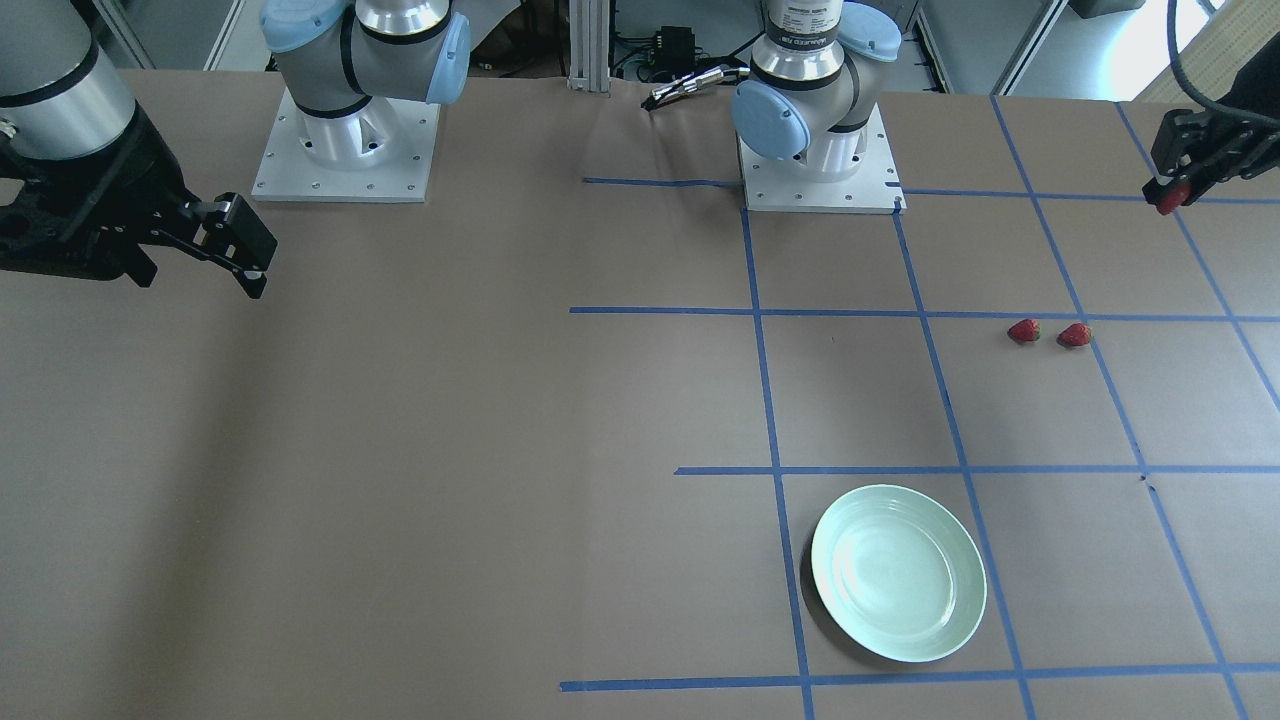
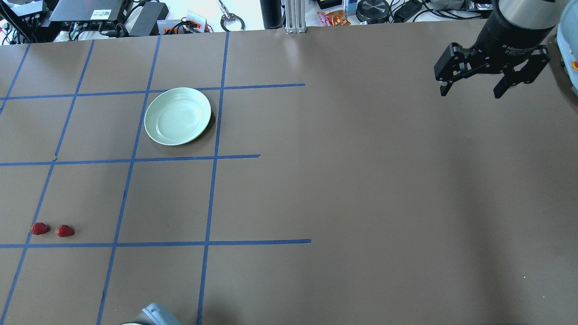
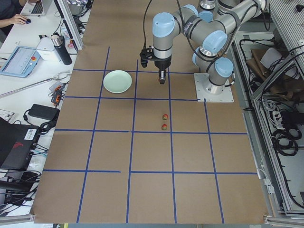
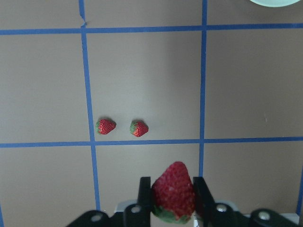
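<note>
My gripper is shut on a strawberry (image 4: 173,189), held up above the table; in the front view it is at the upper right, the red berry (image 1: 1172,198) at its tip. Two more strawberries (image 4: 105,126) (image 4: 139,128) lie on the taped grid, in the front view at right (image 1: 1023,331) (image 1: 1074,336). A pale green plate (image 2: 177,116) rests on the grid apart from them, nearer the front camera (image 1: 899,572) and partly seen at the top edge of the wrist view.
One other arm stands at the table, with a black end (image 2: 490,62) at the upper right of the top view; its white base plate and my own arm's are (image 1: 342,168) at the back. The middle of the table is clear.
</note>
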